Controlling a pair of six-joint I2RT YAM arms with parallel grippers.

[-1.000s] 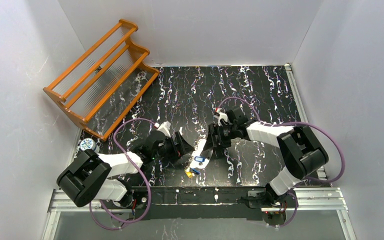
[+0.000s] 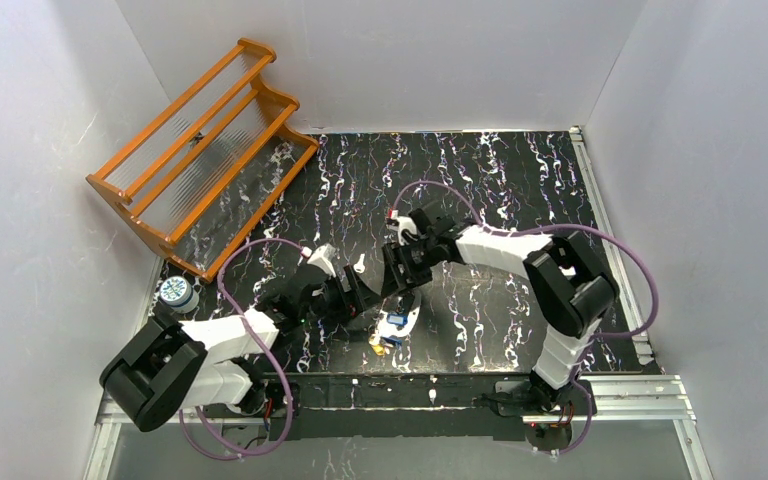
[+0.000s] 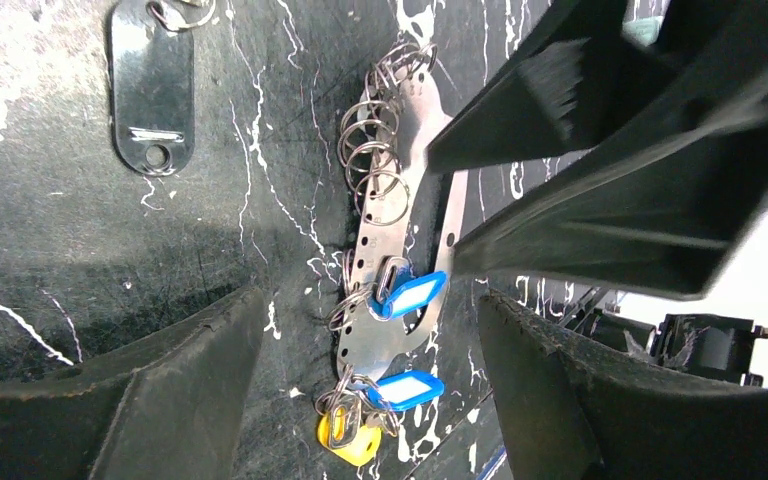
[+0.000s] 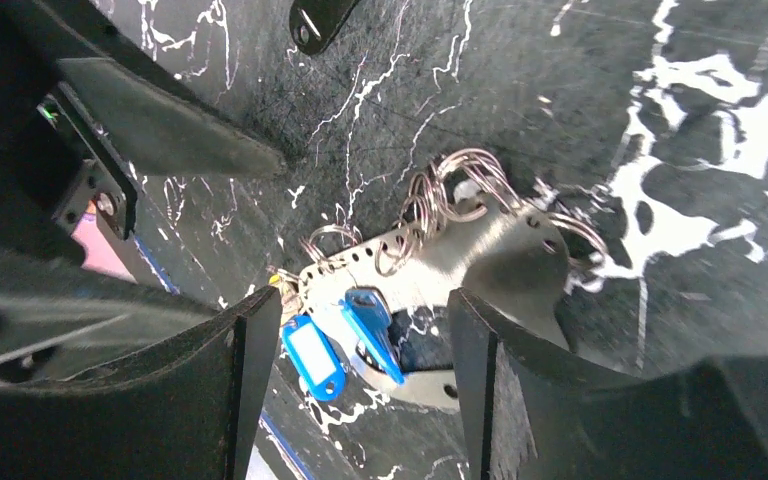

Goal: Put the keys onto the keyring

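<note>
A flat metal plate (image 3: 372, 335) lies on the dark table with several wire rings (image 3: 375, 150) along one edge. On it rests a blue tag (image 3: 415, 295); a second blue tag (image 3: 405, 390) and a yellow tag (image 3: 352, 440) with rings lie at its end. A black tag (image 3: 153, 90) on a ring lies apart. My left gripper (image 2: 362, 292) is part open and empty, the plate visible between its fingers in the left wrist view. My right gripper (image 2: 400, 270), also part open and empty, hovers above the plate (image 4: 440, 270) close to the left one.
A wooden rack (image 2: 195, 150) stands at the back left, with a small round white container (image 2: 177, 292) in front of it. The table's back and right side (image 2: 520, 180) are otherwise clear. The two grippers nearly meet, each with its fingers apart.
My right gripper has moved left toward the left gripper. The left gripper has shifted slightly left. Plate and tags look unmoved.
</note>
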